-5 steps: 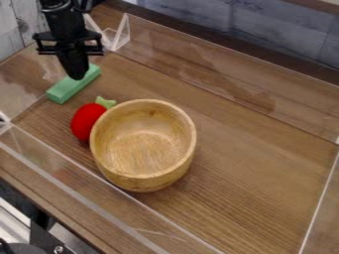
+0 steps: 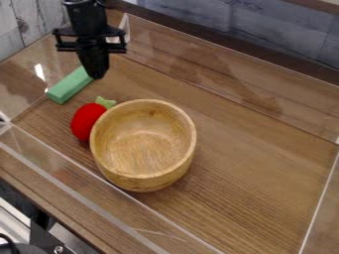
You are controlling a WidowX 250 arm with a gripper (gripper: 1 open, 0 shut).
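Observation:
My gripper [image 2: 90, 50] hangs at the upper left of the camera view, dark, its fingers pointing down, shut with nothing visible between them. A little below it lies a green block [image 2: 66, 85] flat on the wooden surface. Further down, a red round object with a green top [image 2: 89, 123] rests against the left side of a wide, empty wooden bowl [image 2: 142, 142].
The right half of the wooden tabletop [image 2: 259, 109] is clear, as is the area behind the bowl. The table's left and front edges show at the lower left.
The gripper is now slightly right of where it was a second ago. The objects appear to lie in the same places.

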